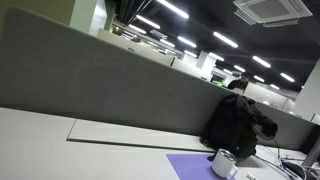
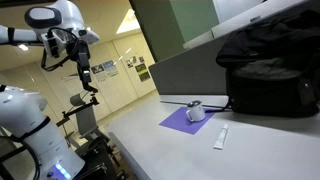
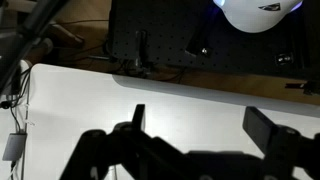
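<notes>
My gripper is open in the wrist view. Its two dark fingers stand wide apart over a bare white table edge, with nothing between them. In exterior view 2 the arm (image 2: 62,36) is raised at the left, well away from the objects on the table. A white mug (image 2: 196,112) stands upright on a purple sheet (image 2: 178,122) near the middle of the table. To its right, on the bare surface, lies a small whitish slim object (image 2: 220,136). Exterior view 1 also has the mug (image 1: 224,163) and sheet (image 1: 188,166) at its lower edge.
A black bag (image 2: 270,75) rests on the table at the back right, against the grey partition (image 1: 100,75). Cables (image 1: 275,160) lie near the bag. The front of the white table (image 2: 160,155) is clear. In the wrist view, the white robot base (image 3: 255,14) appears at the top.
</notes>
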